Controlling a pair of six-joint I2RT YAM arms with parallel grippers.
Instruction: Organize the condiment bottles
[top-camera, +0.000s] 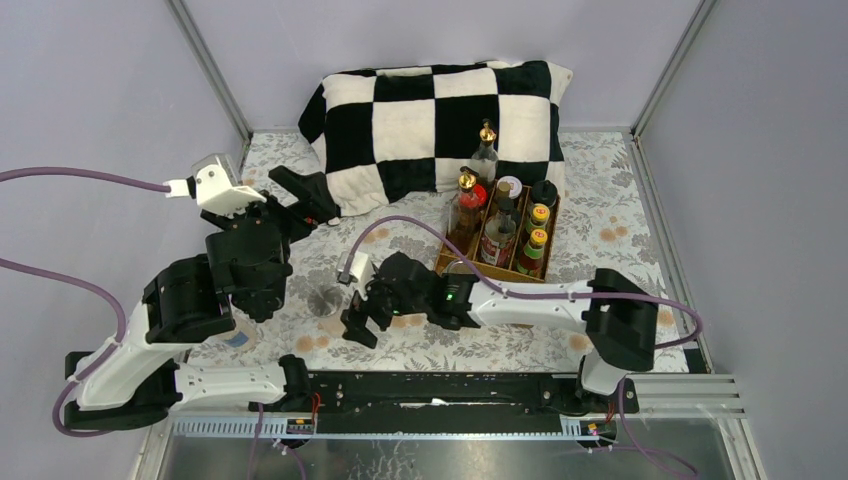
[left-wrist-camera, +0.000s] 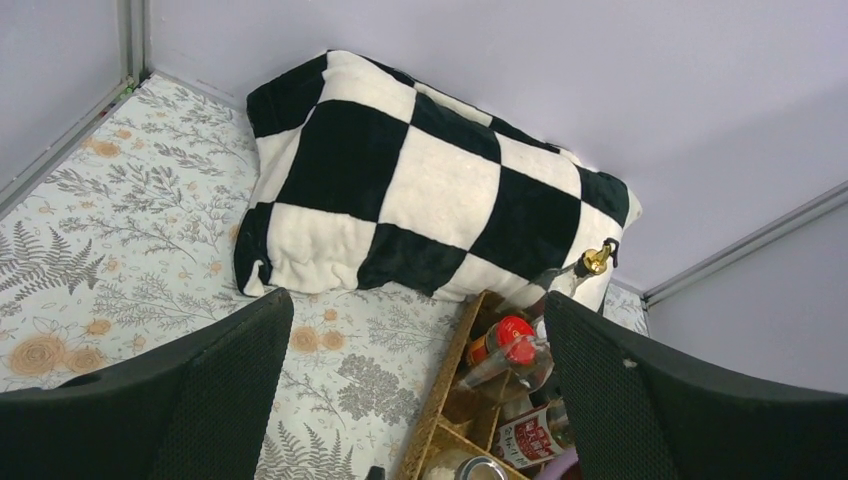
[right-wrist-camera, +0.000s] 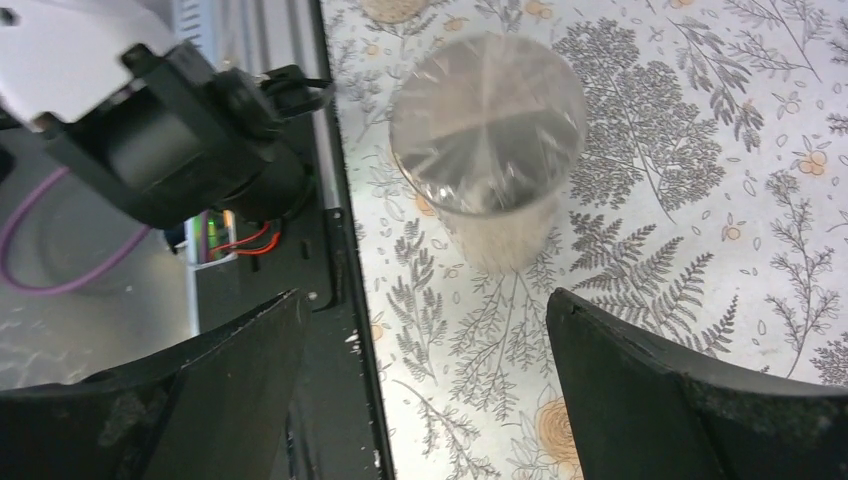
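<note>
A wooden box (top-camera: 446, 262) at right of centre holds several condiment bottles, including a gold-topped oil bottle (top-camera: 467, 205), a red-labelled bottle (top-camera: 497, 243) and a yellow-capped bottle (top-camera: 531, 256). A red-capped jar (left-wrist-camera: 498, 338) shows inside it in the left wrist view. My left gripper is open and empty, raised at the left of the table. The right gripper, also open with nothing between its fingers, faces a shiny metal-topped canister standing on the table, apart from it. My left arm partly covers a bottle (top-camera: 238, 337) at the near left.
A checkered black-and-white cushion (top-camera: 405, 130) lies along the back wall. The right forearm (top-camera: 540, 308) crosses in front of the box and hides its near edge. Floral table surface (top-camera: 605, 235) is clear to the right of the box.
</note>
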